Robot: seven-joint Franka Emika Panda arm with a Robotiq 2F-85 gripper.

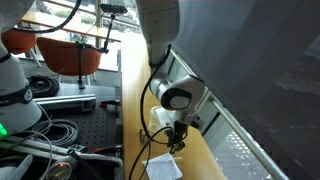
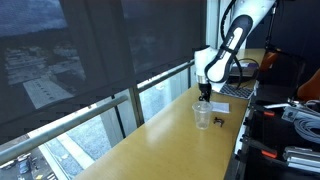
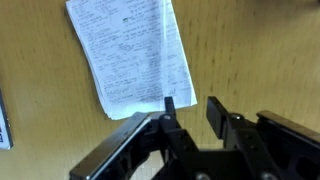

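A sheet of paper covered in handwriting lies on the wooden table, its lower edge close to my fingertips in the wrist view. The same white sheet shows at the bottom of exterior view 1 and as a small pale patch in exterior view 2. My gripper is part open, with bare table visible between its fingers. Its left fingertip overlaps the sheet's lower right edge in the view, while the right one is beside the sheet. Whether either touches the paper, I cannot tell.
A clear container stands on the table near the arm, with small dark items beside it. A blue-edged object enters at the left of the wrist view. The long wooden table is largely bare toward the front left.
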